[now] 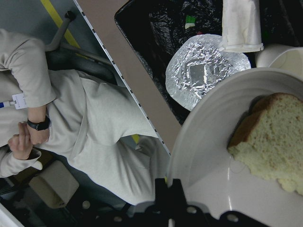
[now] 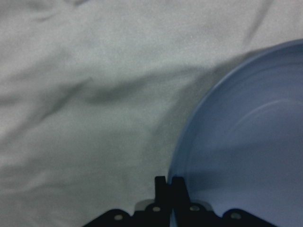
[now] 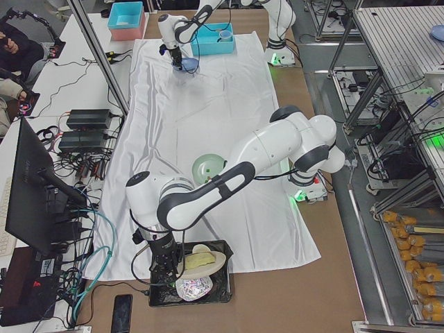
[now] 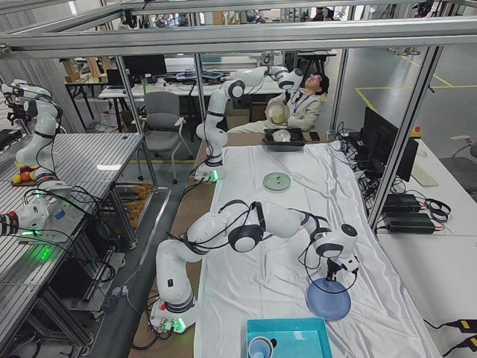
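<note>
My left gripper is shut on the rim of a cream bowl (image 1: 203,184) holding a slice of bread (image 1: 272,142), raised over a black-lined tray (image 3: 159,295). In the tray are crumpled foil (image 1: 199,68), a white paper item (image 1: 239,23) and a white container. My right gripper is shut at the rim of a blue plate (image 2: 251,156) on the white cloth at the opposite end, in line with that rim.
A green plate (image 4: 276,181) lies on the cloth. A turquoise bin (image 4: 287,332) with a mug (image 4: 259,349) stands by the right arm. A person (image 1: 90,123) sits beside the tray. Mid-cloth is mostly clear.
</note>
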